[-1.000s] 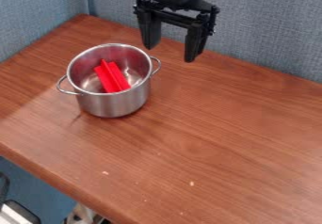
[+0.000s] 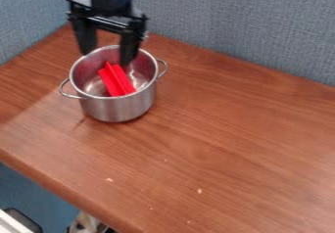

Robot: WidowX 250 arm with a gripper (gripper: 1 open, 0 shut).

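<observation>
A steel pot (image 2: 120,107) with two wire handles stands on the left part of the wooden table. Red stick-like pieces (image 2: 116,79) lie inside it. My black gripper (image 2: 108,47) hangs over the pot's back rim, its dark fingers spread open to either side, with nothing visible between them.
The wooden table (image 2: 236,149) is bare to the right and in front of the pot. Padded grey walls (image 2: 236,22) border it at the back and left. Some dark and light objects sit below the table's edge at lower left.
My gripper has moved left from behind and right of the pot to above it. The pot and red pieces look unchanged.
</observation>
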